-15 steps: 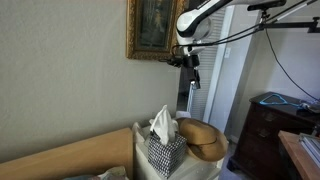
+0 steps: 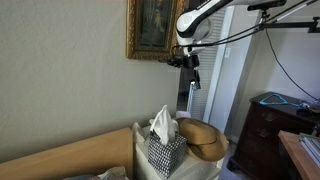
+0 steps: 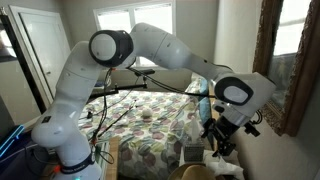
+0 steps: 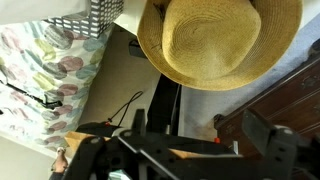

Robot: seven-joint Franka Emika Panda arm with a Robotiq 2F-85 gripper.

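A tan straw hat (image 2: pixel 206 141) (image 4: pixel 208 38) lies on a white surface beside a black-and-white patterned tissue box (image 2: pixel 166 154) (image 4: pixel 102 16). White tissue (image 2: pixel 164 122) sticks up from the box top. High above the hat, my gripper (image 2: pixel 193 84) hangs clear of everything. In the wrist view the gripper is open, its dark fingers spread apart at the lower edge with nothing between them; the hat is ahead of them. Only the hat's upper edge (image 3: pixel 192 173) shows at the bottom of exterior view 2.
A dark wooden dresser (image 2: pixel 262 135) stands right of the hat. The bed (image 3: pixel 150 125) has a floral cover. A gold-framed picture (image 2: pixel 153 30) hangs on the wall close to the arm. Open air separates the gripper from the hat.
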